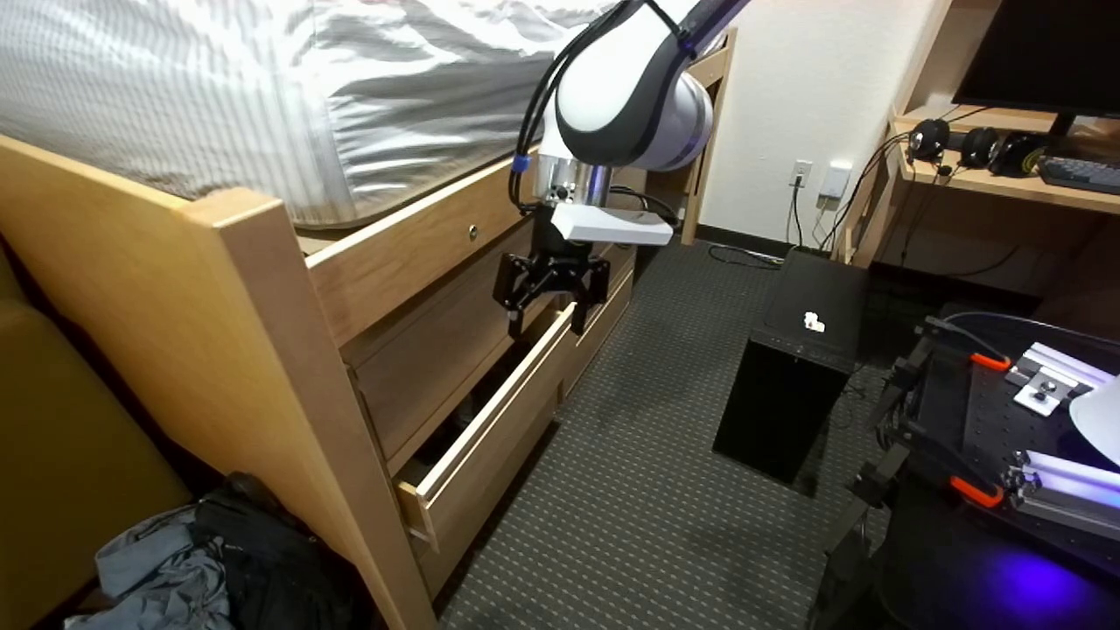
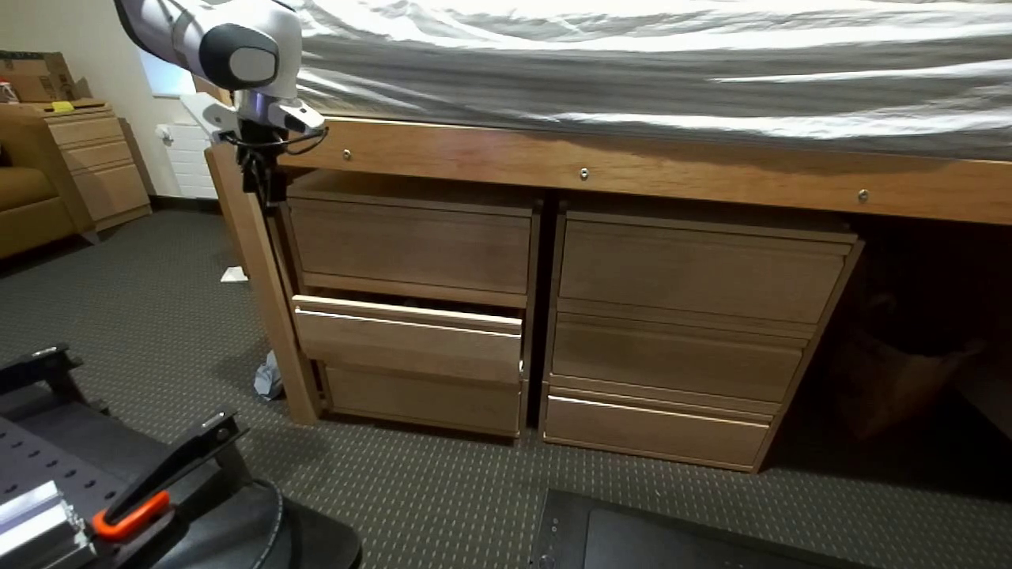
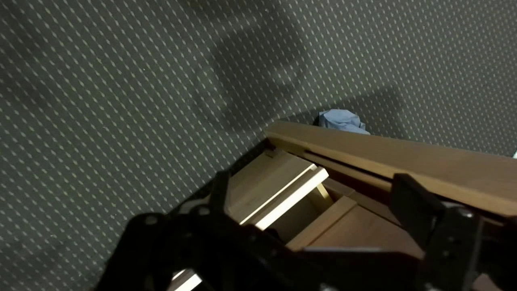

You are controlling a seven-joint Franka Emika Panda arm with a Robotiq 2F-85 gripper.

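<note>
A wooden drawer (image 1: 493,446), the middle one of its chest, stands pulled out under the bed. Its pale top edge is also clear in the second exterior view, and a strip of its dark inside shows behind the front panel (image 2: 408,341). My gripper (image 1: 548,315) hangs higher than this drawer, pointing down, its two fingers spread with nothing visible between them. From the second exterior side, the gripper (image 2: 262,194) is near the bed's left post. In the wrist view the fingers (image 3: 412,208) stand wide apart, with the drawer's lit edge (image 3: 293,196) seen beyond them.
The bed post (image 1: 315,399) and side rail (image 2: 455,156) border the drawers. A second chest (image 2: 683,351) stands alongside, its drawers seemingly closed. A black box (image 1: 793,357) sits on the carpet; open floor (image 1: 630,472) lies between it and the drawer.
</note>
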